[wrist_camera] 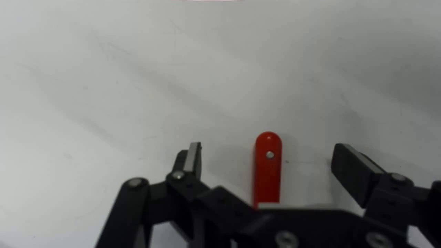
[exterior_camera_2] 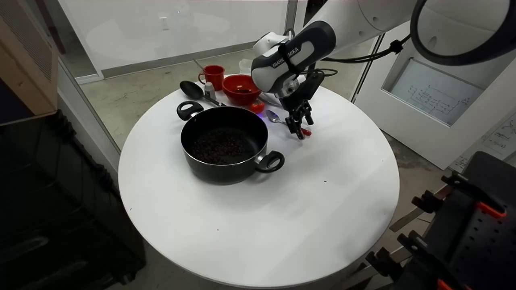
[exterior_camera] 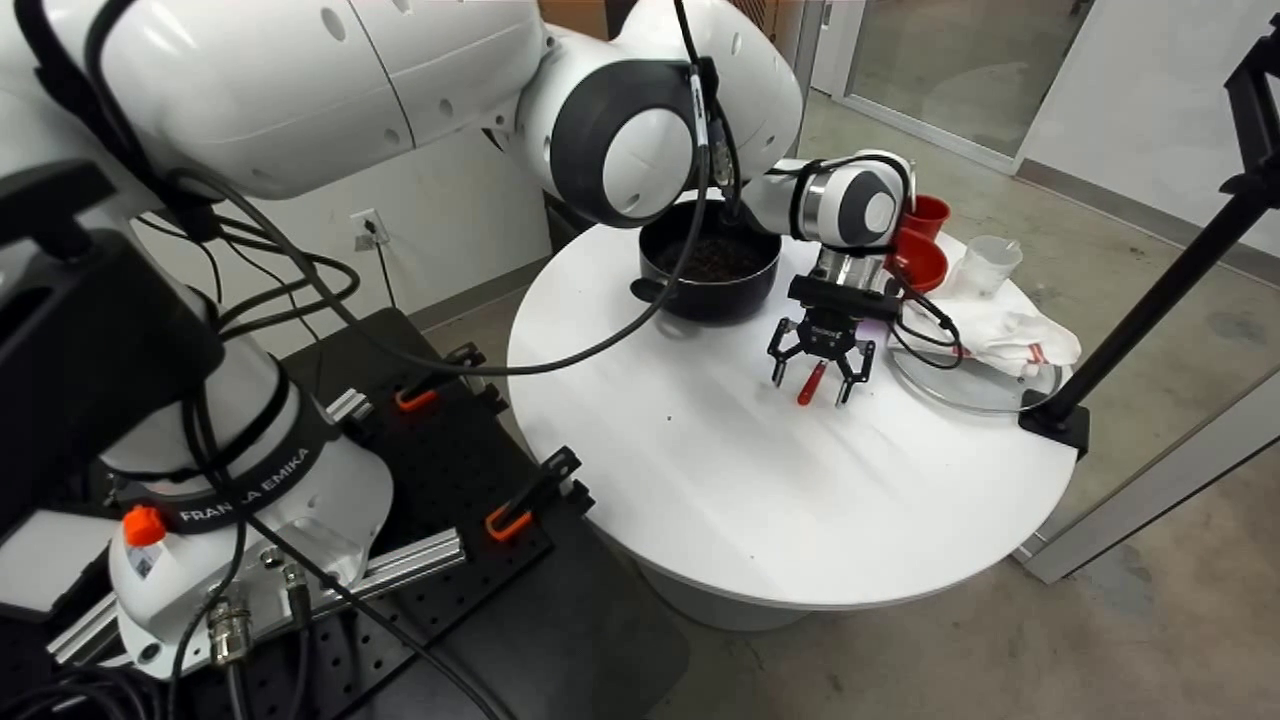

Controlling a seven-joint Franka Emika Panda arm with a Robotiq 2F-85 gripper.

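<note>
My gripper stands open just above the white table, its fingers spread wide to either side of a red handle (wrist_camera: 267, 173). Neither finger touches the handle, which lies flat on the tabletop. In exterior view 2 the handle belongs to a spoon with a metal bowl (exterior_camera_2: 272, 115), lying partly behind the fingers. From exterior view 1, only the red handle (exterior_camera: 812, 383) shows below the gripper (exterior_camera: 811, 390); the rest is hidden by the hand.
A black pot (exterior_camera_2: 222, 169) with dark contents stands beside the arm. Behind are a red bowl (exterior_camera_2: 242, 99), a red mug (exterior_camera_2: 213, 75), a black ladle (exterior_camera_2: 191, 90) and a tomato (exterior_camera_2: 257, 106). A white cloth (exterior_camera: 996, 332) lies over a clear lid (exterior_camera: 960, 390). The front tabletop (exterior_camera_2: 271, 227) is free.
</note>
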